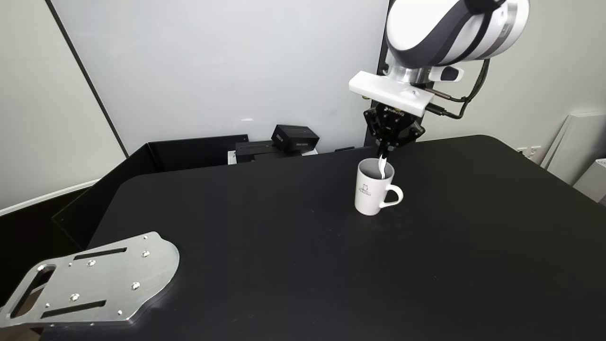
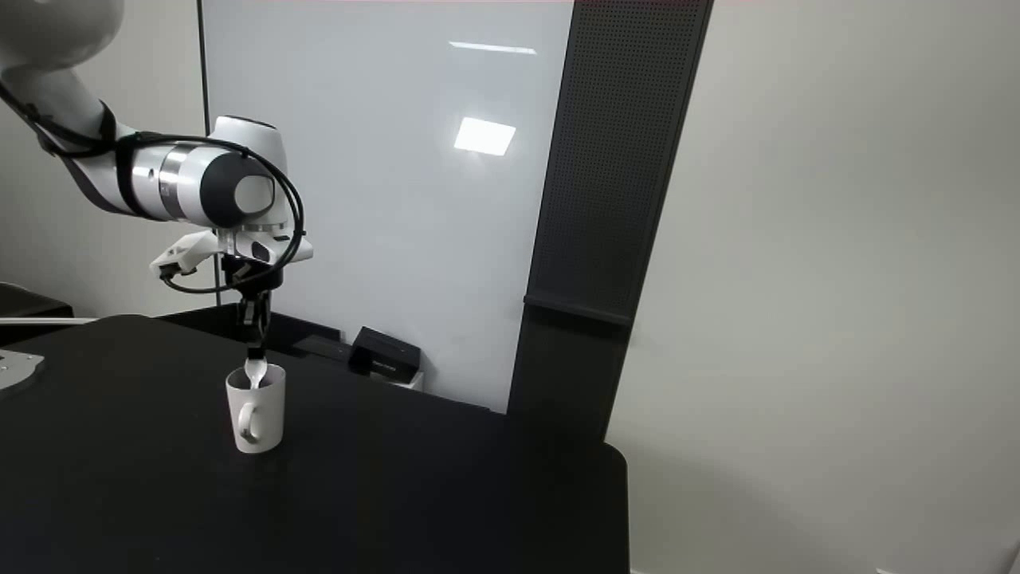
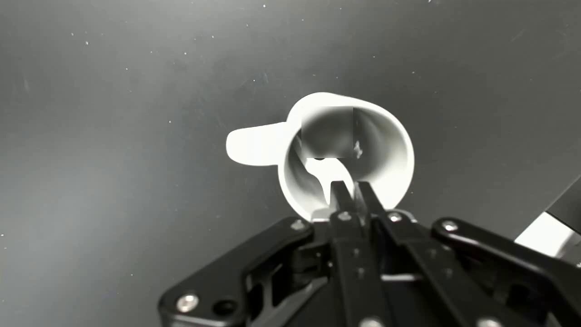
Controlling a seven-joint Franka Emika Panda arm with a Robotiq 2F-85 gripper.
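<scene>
A white mug (image 1: 369,192) with a small dark print stands upright on the black table, its handle to the right in exterior view 1. My gripper (image 1: 384,152) is just above the mug's rim, shut on a white spoon (image 1: 382,166). In exterior view 2 the spoon (image 2: 255,370) hangs from the fingers, its lower part inside the mug (image 2: 258,422). From the wrist, the white spoon (image 3: 330,173) shows between the fingertips and over the opening of the mug (image 3: 401,163); part of the mug's inside is covered by a grey square patch.
Black boxes (image 1: 295,138) sit behind the table's back edge. A silver metal plate (image 1: 108,278) occupies the front left corner. Around the mug the black table (image 1: 272,244) is bare.
</scene>
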